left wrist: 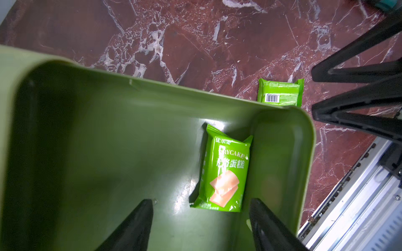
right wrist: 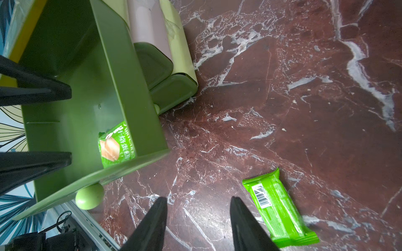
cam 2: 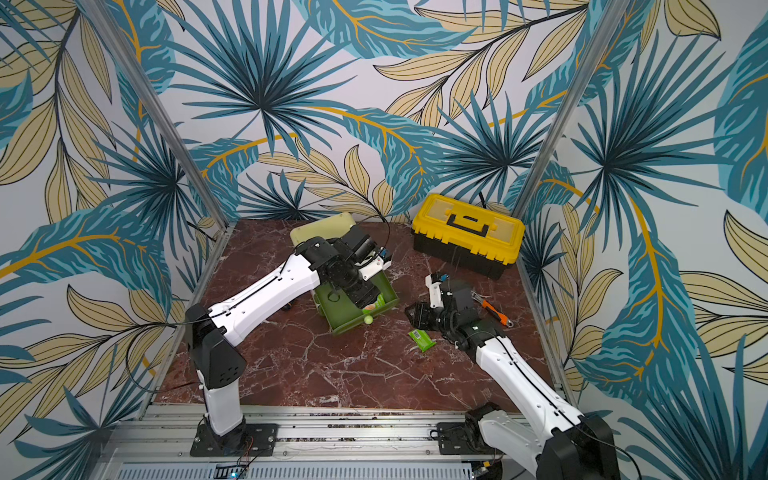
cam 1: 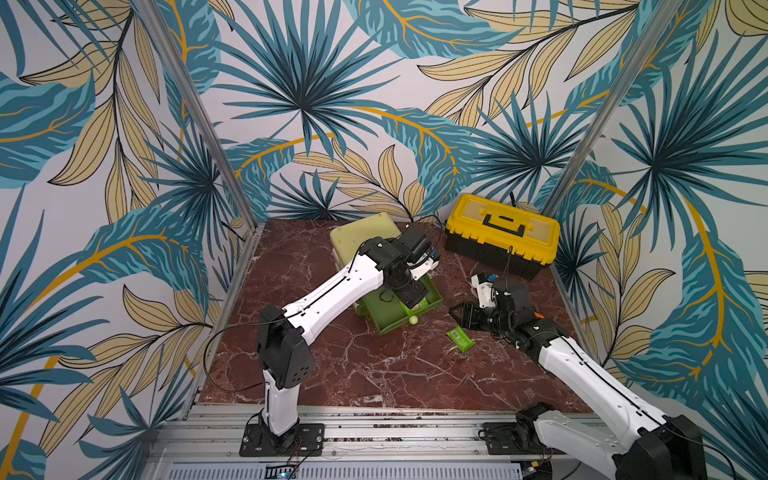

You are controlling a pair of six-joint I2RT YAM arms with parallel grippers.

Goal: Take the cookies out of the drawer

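A green cookie packet (left wrist: 222,171) lies in the pulled-out green drawer (left wrist: 104,142), near one end, with my open left gripper hanging above it, its fingers empty. A second green packet (right wrist: 278,209) lies on the marble table outside the drawer, beside its front with the round knob (right wrist: 88,196). My right gripper is open over the table, just beside that packet, with nothing between its fingers. In the top views the left arm hides part of the drawer.
A yellow-lidded toolbox (cam 1: 500,232) stands at the back right. An orange-handled tool (cam 2: 496,312) lies at the right behind my right arm. The drawer cabinet (cam 1: 360,232) sits at the back. The table's left side is clear.
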